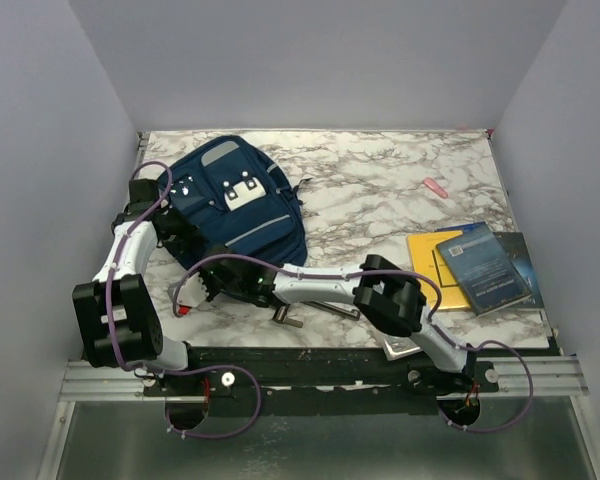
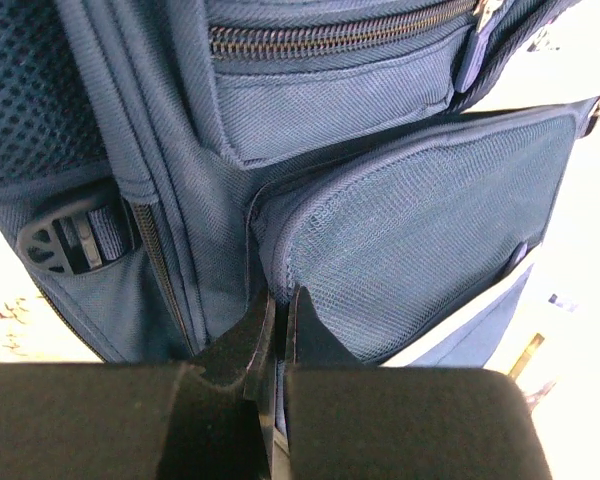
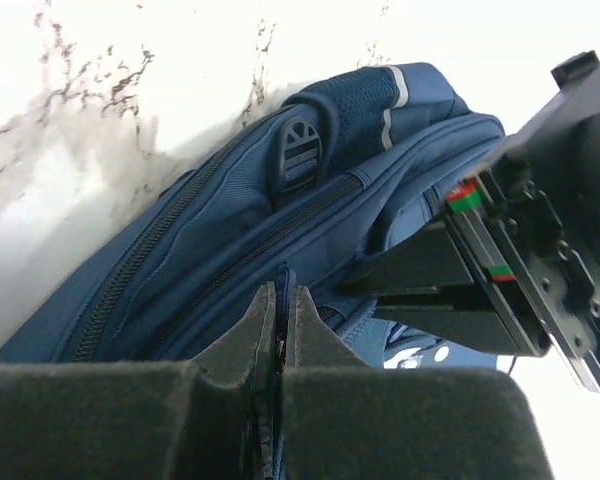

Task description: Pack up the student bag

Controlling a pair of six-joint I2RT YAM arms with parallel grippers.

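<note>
The navy student bag (image 1: 245, 195) lies at the back left of the marble table, pockets facing up. My left gripper (image 1: 185, 235) is at its left side; in the left wrist view its fingertips (image 2: 285, 305) are shut at a fabric fold, apparently pinching its edge. My right gripper (image 1: 200, 290) reaches across to the bag's front left edge. In the right wrist view, its fingertips (image 3: 280, 305) are shut on a thin edge of navy fabric beside a zipper (image 3: 230, 270).
Books and folders (image 1: 475, 275) are stacked at the right, a pink eraser (image 1: 435, 187) at the back right. Small dark items (image 1: 290, 321) lie partly under the right arm. The back middle is clear.
</note>
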